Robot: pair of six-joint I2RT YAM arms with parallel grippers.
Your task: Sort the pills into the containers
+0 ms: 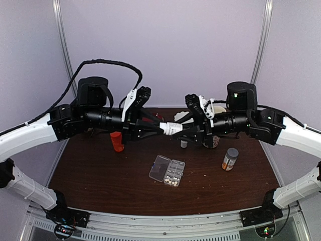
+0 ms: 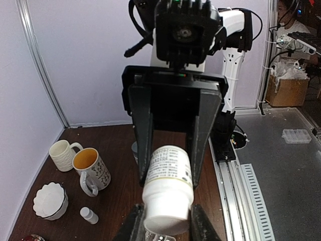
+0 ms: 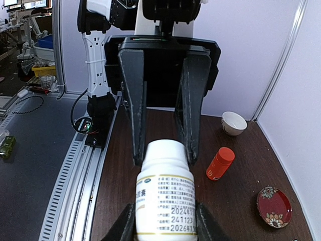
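A white labelled pill bottle (image 1: 171, 128) lies level in the air between the two arms, above the table. My right gripper is shut on its body. The bottle's plain white cap end (image 2: 167, 216) points at my left gripper (image 1: 160, 126), whose fingers stand part open on either side of the cap; whether they touch it cannot be made out. Below, on the table, lies an open pill organizer (image 1: 174, 173) with white pills in some front compartments and its clear lid (image 1: 160, 168) folded out to the left.
A grey-capped bottle (image 1: 230, 159) stands at right, an orange-red bottle (image 3: 220, 163) at left. Mugs (image 2: 93, 168), a white bowl (image 2: 50, 201) and a small white bottle (image 2: 89, 215) occupy the back right. Toward the back left sits a red flowered dish (image 3: 274, 207). The front table is clear.
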